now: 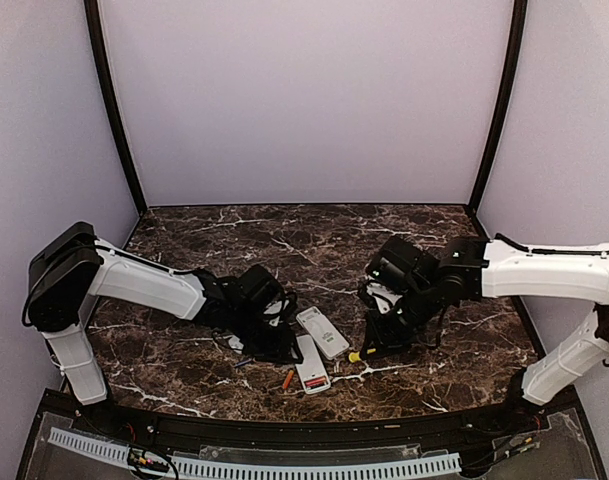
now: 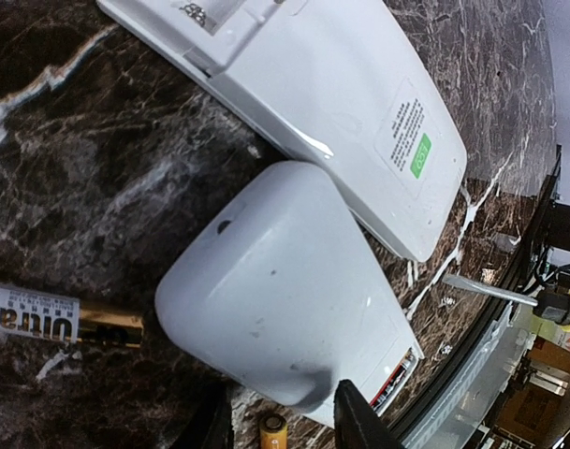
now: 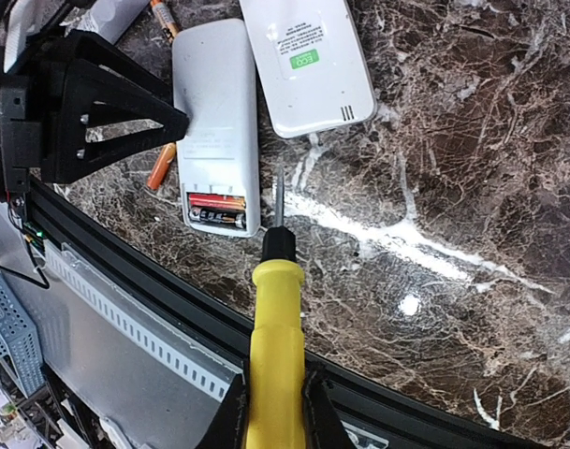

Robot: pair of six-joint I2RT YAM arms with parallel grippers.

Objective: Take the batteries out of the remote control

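Note:
A white remote [image 3: 215, 122] lies with its lower compartment open, showing two batteries [image 3: 216, 202]. My left gripper is over the remote's near side, its fingertips part open at the bottom of the left wrist view. My right gripper is shut on a yellow screwdriver [image 3: 277, 327], whose metal tip points toward the gap beside the remote's open end. A second white device [image 3: 308, 65] with an ECO label lies beside the remote.
Loose batteries lie left of the remote, among them one marked Ultra [image 2: 55, 313] and an orange one [image 3: 161, 166]. The table's front rail is close below. The marble table [image 1: 314, 240] is clear at the back.

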